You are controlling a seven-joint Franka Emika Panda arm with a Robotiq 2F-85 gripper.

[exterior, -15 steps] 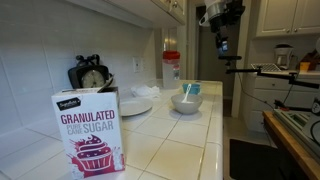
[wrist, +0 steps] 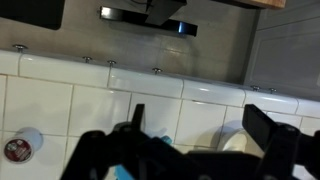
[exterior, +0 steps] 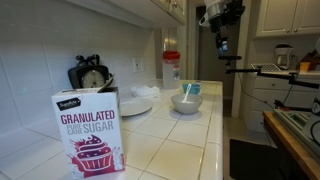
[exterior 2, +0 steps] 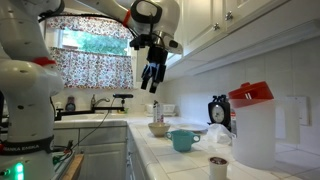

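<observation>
My gripper (exterior 2: 152, 85) hangs above the counter's front edge, well clear of everything below. In the wrist view, its dark fingers (wrist: 95, 155) stand wide apart, open and holding nothing. A teal mug (exterior 2: 183, 140) rests on the white tiled counter (exterior 2: 150, 155); most of it is hidden behind the gripper in the wrist view. Farther along sits a bowl (exterior 2: 158, 129), and a light utensil shows inside the bowl (exterior: 186, 105) in exterior view 1. Close to the edge is a small white cup-like container (exterior 2: 218, 167), seen from above as a container (wrist: 22, 148) with a dark round top.
A granulated sugar box (exterior: 92, 135) stands upright at one end. Near the wall are a black dial clock or scale (exterior: 88, 74), a white plate (exterior: 135, 106) and a red-lidded canister (exterior 2: 252, 130). Cabinets (exterior 2: 220, 35) overhang the counter. Bare tiles lie along its front.
</observation>
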